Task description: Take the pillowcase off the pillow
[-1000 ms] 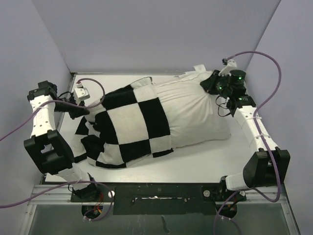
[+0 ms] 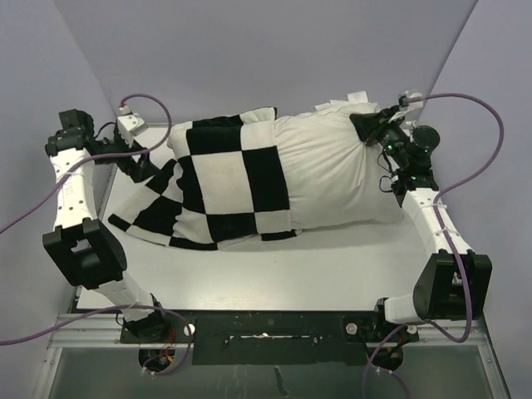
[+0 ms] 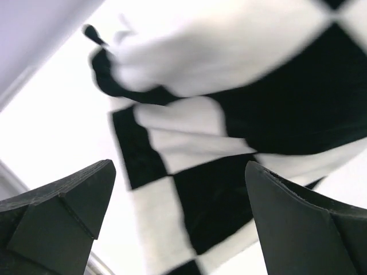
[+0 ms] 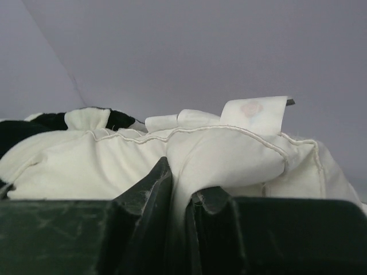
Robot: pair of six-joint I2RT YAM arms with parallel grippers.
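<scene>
The white pillow (image 2: 332,170) lies over the table's right half, its left part still inside the black-and-white checkered pillowcase (image 2: 224,191). At the pillow's upper right corner my right gripper (image 2: 374,125) is shut on the white fabric; the right wrist view shows the pillow's piped edge (image 4: 229,134) bunched between the dark fingers. My left gripper (image 2: 150,166) stands open at the left, beside the loose end of the pillowcase (image 2: 158,208). In the left wrist view, checkered cloth (image 3: 212,189) lies beyond the spread fingers (image 3: 66,220), and nothing shows between them.
Bare white table (image 2: 274,278) runs along the front. Grey walls close in the left, back and right (image 2: 465,108). A white tag (image 4: 252,113) sticks up from the pillow's edge near the right gripper.
Pillow and pillowcase moved a little toward the back with the right gripper, which keeps its hold. The pillowcase's loose end now spreads flatter near the left gripper than a second ago.
</scene>
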